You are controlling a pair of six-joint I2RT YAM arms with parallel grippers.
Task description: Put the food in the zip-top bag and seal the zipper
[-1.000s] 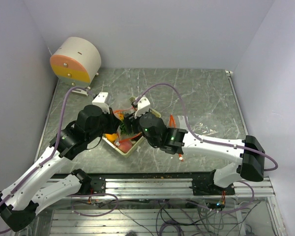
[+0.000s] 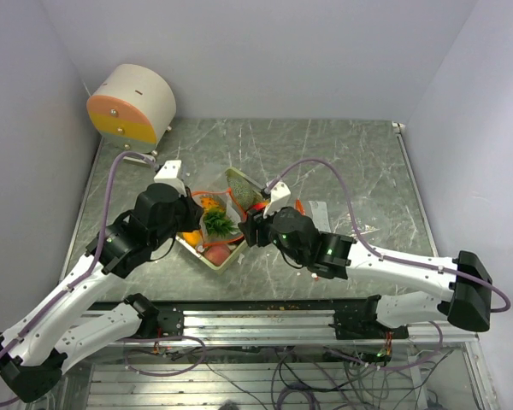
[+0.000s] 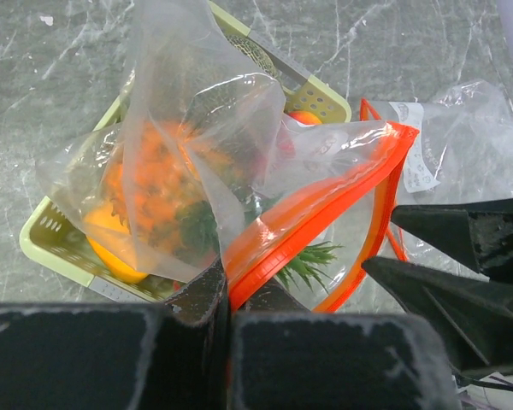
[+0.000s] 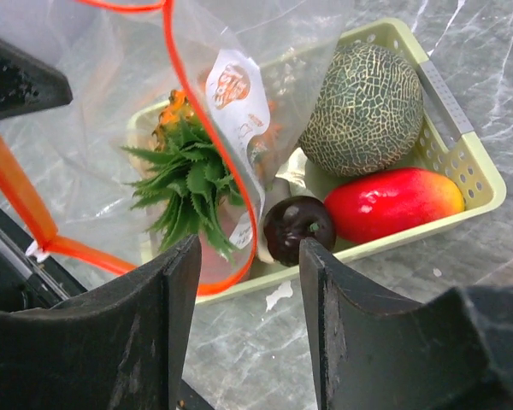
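Observation:
My left gripper is shut on the orange-edged mouth of a clear zip top bag [image 3: 316, 218], held up over the basket in the left wrist view. The bag's mouth gapes, and a pineapple [image 4: 191, 175] with green leaves sits inside it. My right gripper stands part open, its fingers apart with nothing between them, close to the bag's orange rim. Beyond its fingertips, in the green basket [image 4: 474, 175], lie a dark round fruit [image 4: 297, 229], a red mango-like fruit [image 4: 395, 205] and a netted melon [image 4: 363, 109].
Another clear bag with an orange edge [image 3: 470, 137] lies flat right of the basket. A cream drum-shaped box [image 2: 132, 102] stands at the back left. The grey table is bare at the back right [image 2: 350, 162].
My right gripper has drawn back to the right from over the bag's mouth. The left arm holds nearly the same place.

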